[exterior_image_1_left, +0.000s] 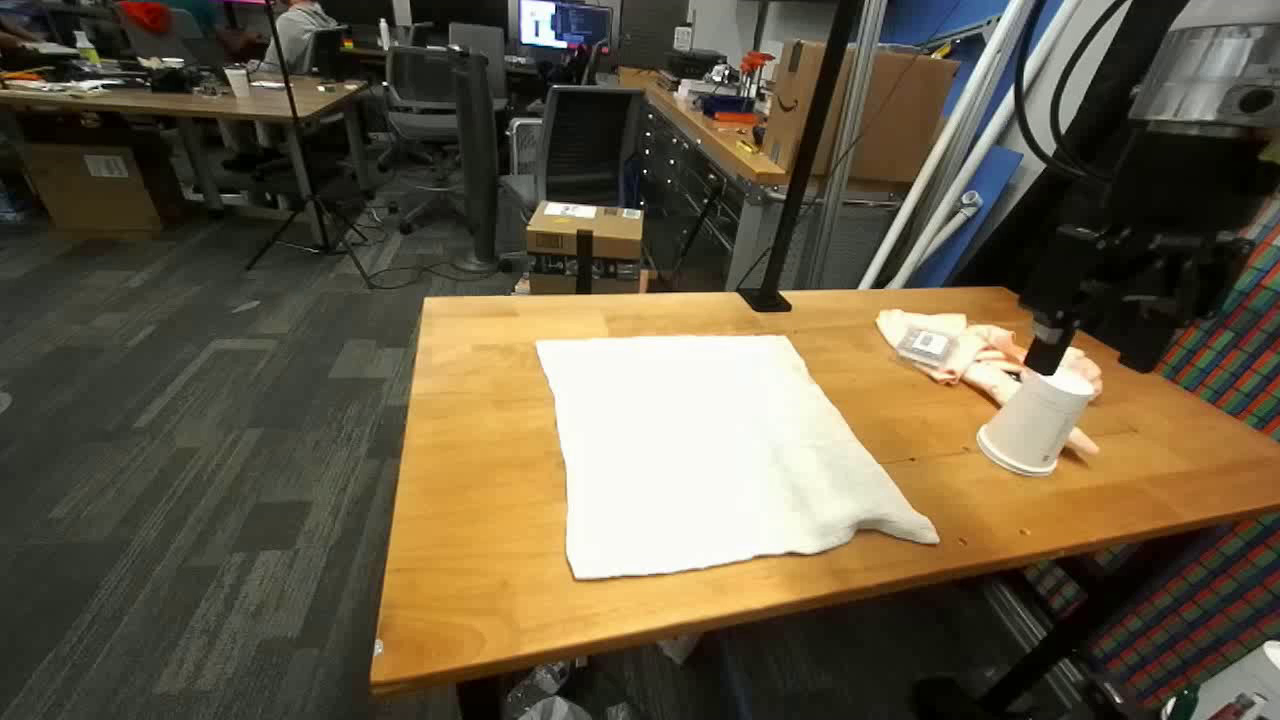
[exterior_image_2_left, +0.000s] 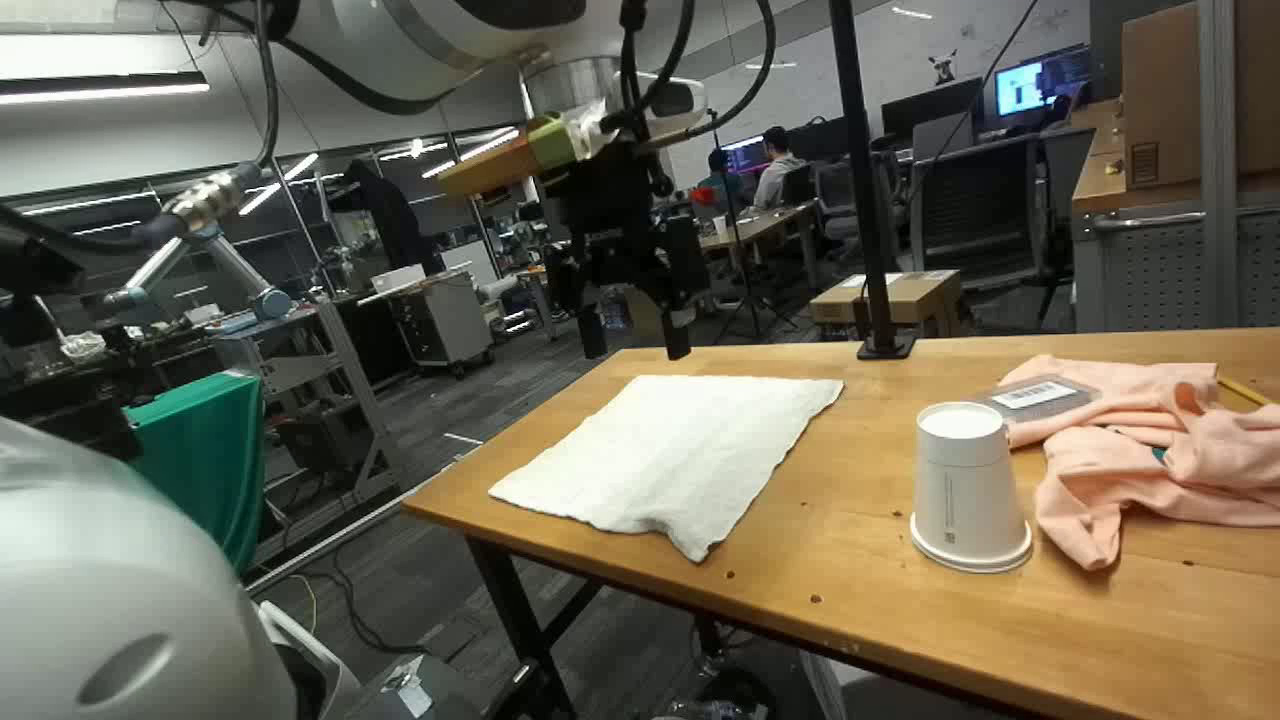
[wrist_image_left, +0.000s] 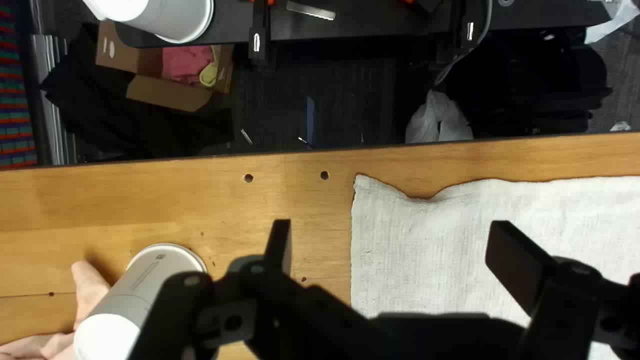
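A white cloth (exterior_image_1_left: 684, 450) lies spread nearly flat on the wooden table, its near right corner slightly rumpled. White paper cups (exterior_image_2_left: 967, 486), nested and upside down, stand to the right of it. Behind the cups a peach-coloured garment (exterior_image_2_left: 1152, 462) lies crumpled, with a small clear case (exterior_image_2_left: 1039, 397) on it. My gripper (exterior_image_2_left: 636, 346) hangs in the air above the table, its fingers wide apart and nothing between them. In the wrist view the gripper spans bare wood and the cloth's edge, with the cups at the lower left.
A black post (exterior_image_1_left: 765, 298) rises from the table's back edge. Bare wood of the table (exterior_image_1_left: 480, 480) surrounds the cloth on the left and front. A yellow stick (exterior_image_2_left: 1244, 390) lies behind the garment.
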